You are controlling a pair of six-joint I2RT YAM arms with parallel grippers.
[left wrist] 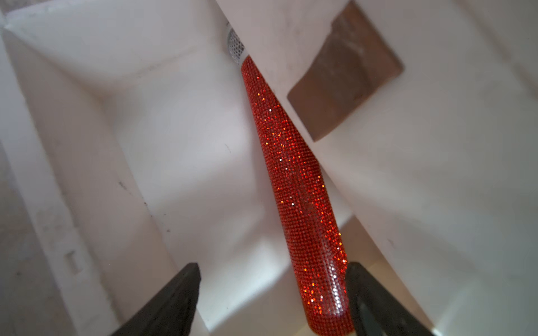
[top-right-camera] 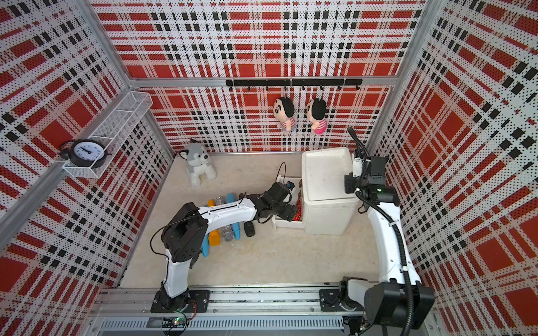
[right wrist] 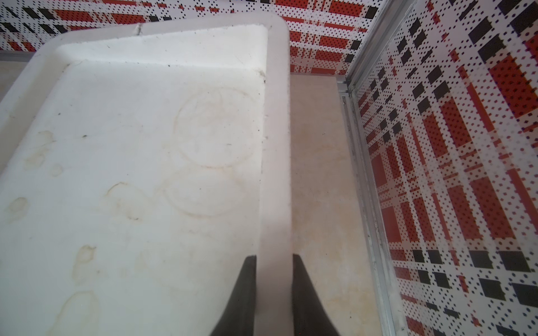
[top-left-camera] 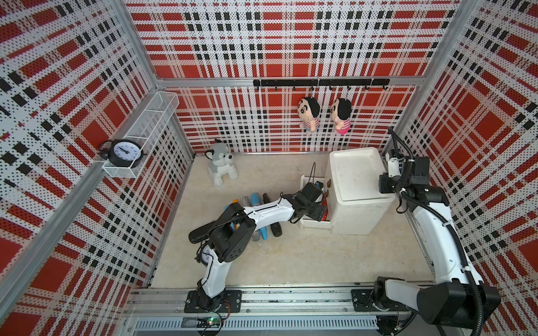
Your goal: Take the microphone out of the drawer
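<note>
The microphone (left wrist: 294, 190), with a red glittery handle and a silver mesh head, lies inside the pulled-out white drawer (left wrist: 106, 218), along the cabinet side. My left gripper is over the drawer, its fingers apart on either side of the microphone's handle end; the right finger (left wrist: 372, 302) appears close to the handle, though contact cannot be told. From above, my left gripper (top-left-camera: 319, 211) partly covers the drawer. My right gripper is shut on the right rim (right wrist: 275, 168) of the white cabinet's top.
The white cabinet (top-left-camera: 358, 212) stands right of the drawer. Bottles (top-right-camera: 224, 224) lie left of it, under the left arm. A grey plush dog (top-left-camera: 222, 163) sits at the back left. The table front is mostly clear.
</note>
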